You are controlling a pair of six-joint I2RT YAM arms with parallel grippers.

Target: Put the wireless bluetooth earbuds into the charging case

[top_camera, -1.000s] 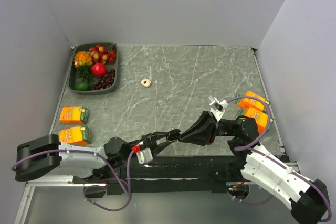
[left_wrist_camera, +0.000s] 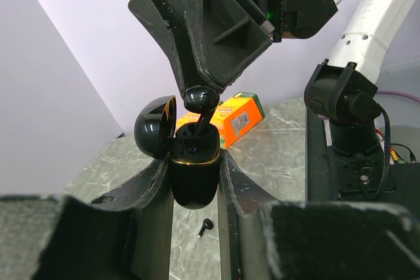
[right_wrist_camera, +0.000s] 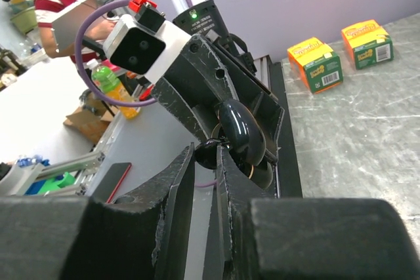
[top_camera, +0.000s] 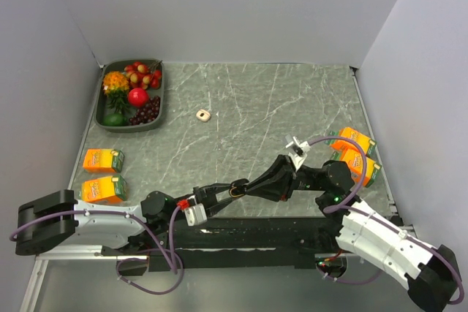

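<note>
The glossy black charging case (left_wrist_camera: 195, 178), its lid (left_wrist_camera: 156, 127) swung open, is clamped between the fingers of my left gripper (top_camera: 232, 191). Above it, my right gripper is shut on the round head of a black earbud (left_wrist_camera: 201, 100). That earbud's stem points down at the opening of the case and appears to reach into it; how deep it sits cannot be told. A second black earbud (left_wrist_camera: 207, 225) lies on the table, seen beneath the case in the left wrist view. From the right wrist, the open lid (right_wrist_camera: 241, 132) hides part of the case.
Orange boxes stand at the left (top_camera: 104, 189) and right (top_camera: 358, 169) sides of the marble table. A tray of fruit (top_camera: 130, 128) occupies the back left, with a small beige object (top_camera: 203, 115) to its right. Most of the middle tabletop is bare.
Compared with one second ago, both grippers and the case have shifted slightly left, and the right wrist has dipped towards the front.
</note>
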